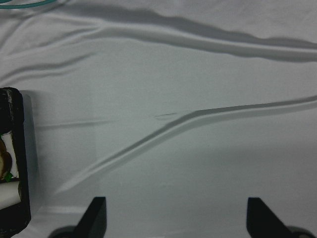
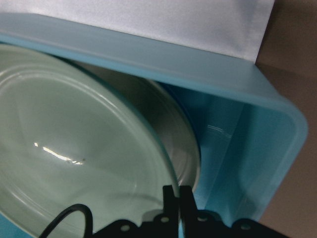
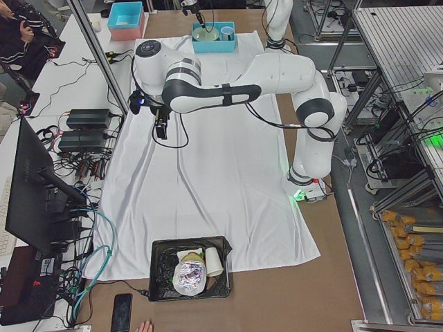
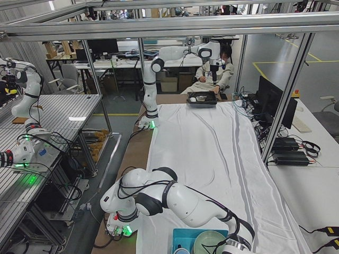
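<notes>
My right gripper is shut on the rim of a pale green plate (image 2: 84, 139) inside a light blue bin (image 2: 270, 148); another plate (image 2: 178, 129) lies beneath it. A cup (image 3: 226, 33) also stands in that bin. My left gripper is open above the white cloth (image 1: 198, 79), nothing between its fingers. At the other end of the cloth is a black tray (image 3: 159, 270) holding a foil-covered round item (image 3: 189, 278), a white roll (image 3: 214, 261) and other items too small to tell.
A monitor (image 3: 34, 187), black boxes (image 3: 86, 117) and cables border one side of the cloth. A metal table (image 3: 394, 48) stands across a gap on the other. Frame posts rise near the edges. The middle of the cloth is clear.
</notes>
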